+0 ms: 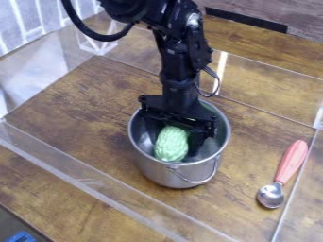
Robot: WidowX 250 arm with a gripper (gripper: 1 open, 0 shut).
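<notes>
A steel pot (pixel 175 172) with a wire handle stands near the middle of the table. A pale green, ribbed oval object (pixel 172 144) lies inside it. My black gripper (pixel 178 127) is lowered into the pot's top, over and around the upper part of the green object. Its fingertips are dark against the dark interior, so whether they hold the object is unclear.
A spoon with a pink handle (pixel 289 165) lies to the right of the pot. The wooden table (pixel 76 109) is clear on the left. Transparent strips or panels run along the left and right, and a blue object (pixel 15 236) sits at the lower-left corner.
</notes>
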